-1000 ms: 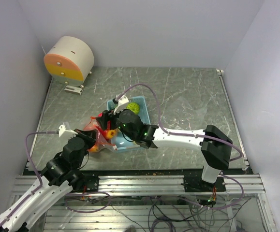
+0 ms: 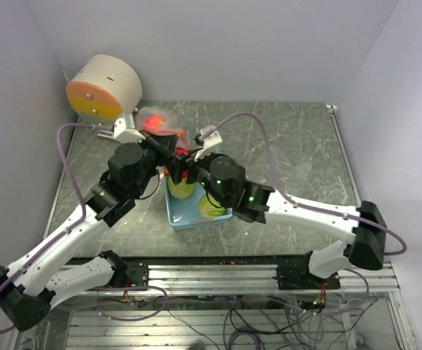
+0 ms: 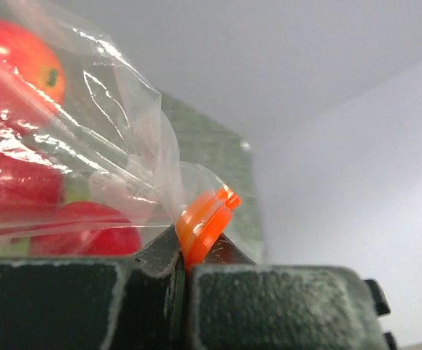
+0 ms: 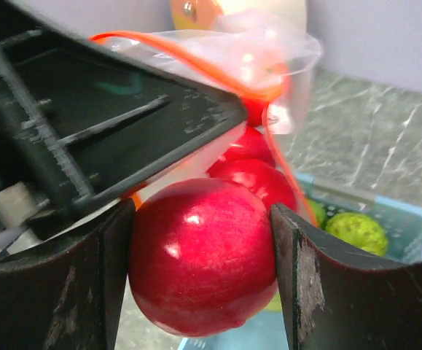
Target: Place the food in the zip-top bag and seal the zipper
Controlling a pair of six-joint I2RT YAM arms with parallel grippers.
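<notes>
My left gripper is shut on the orange zipper edge of the clear bag, raised over the blue tray, with red tomato-like food showing inside. My right gripper holds a glossy red tomato between its fingers, just by the bag's mouth, below the left gripper's dark body. More red pieces show behind it. Green produce lies in the tray.
A white drum with a yellow and orange end stands at the back left. The grey table is mostly clear on the right, apart from clear plastic.
My left gripper has risen and moved toward the back with the bag. My right gripper has moved slightly right, and that arm's elbow has shifted outward.
</notes>
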